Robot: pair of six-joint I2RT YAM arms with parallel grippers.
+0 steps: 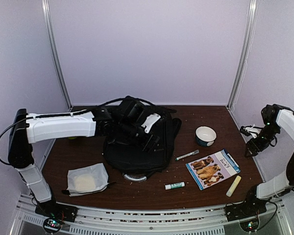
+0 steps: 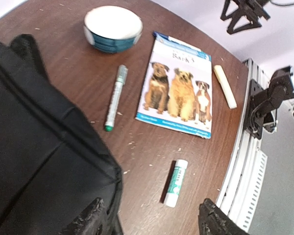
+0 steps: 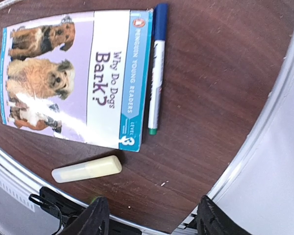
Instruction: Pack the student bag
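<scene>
A black student bag (image 1: pixel 132 157) lies flat on the table, its zip line not clear from here. Above its right side hangs my left gripper (image 1: pixel 151 146), part open, with nothing between its fingers. At the far right edge my right gripper (image 1: pixel 251 152) is also open and empty, its fingers (image 3: pixel 94 218) over bare table. The dog book (image 3: pixel 59 73) lies to the right of the bag. A blue-capped marker (image 3: pixel 157 78) rests along the book's edge. A green-tipped marker (image 2: pixel 116 98), a glue stick (image 2: pixel 176 183) and a pale yellow stick (image 3: pixel 86 169) lie loose.
A white-and-teal bowl (image 1: pixel 205 136) stands behind the book. A whitish pouch (image 1: pixel 87 179) lies at the front left. A green bowl at the far left is mostly hidden by my left arm. Metal rails and walls bound the table.
</scene>
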